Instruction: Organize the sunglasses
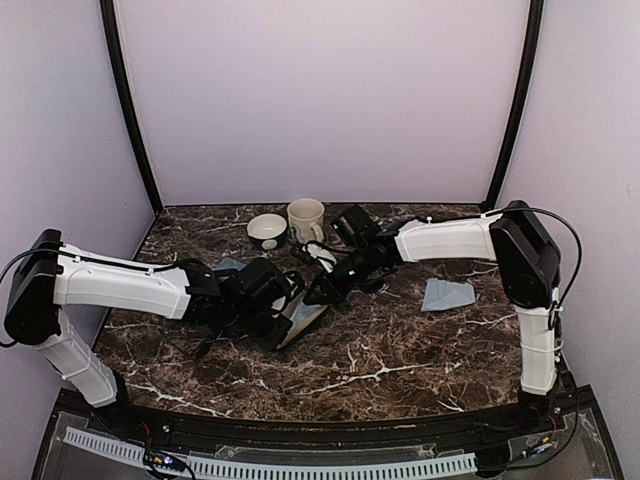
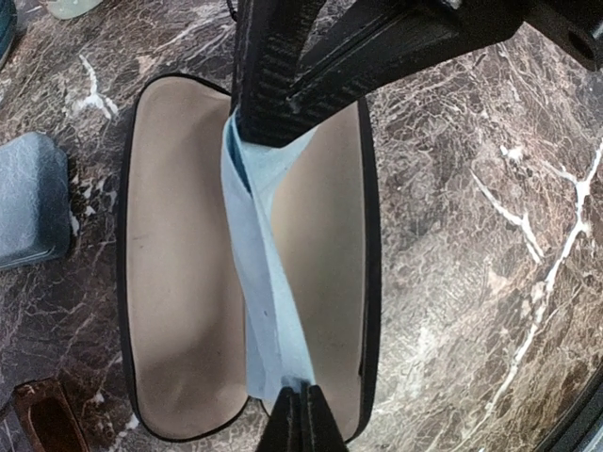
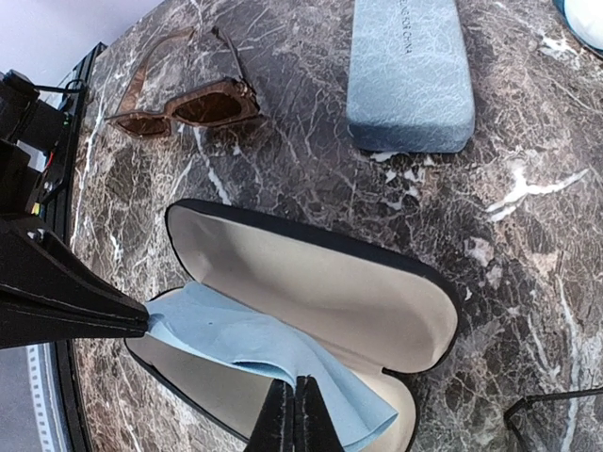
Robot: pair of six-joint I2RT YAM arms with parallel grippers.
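Note:
An open glasses case (image 2: pixel 174 254) with a beige lining and dark rim lies on the marble table. A light blue cloth (image 3: pixel 264 339) stretches over its inside, folded into a narrow strip. In the left wrist view my left gripper is shut on the cloth's near end. At the other end, my right gripper is shut on the cloth too. Brown sunglasses (image 3: pixel 207 105) rest on the table beside the case, arms unfolded, outside it. From above, the arms hide much of the case.
A closed blue case (image 3: pixel 411 80) lies near the open one. Behind the arms stand a white bowl (image 1: pixel 267 230) and a cream mug (image 1: pixel 306 215). Another blue cloth (image 1: pixel 448 295) lies at the right. The table's front right is bare.

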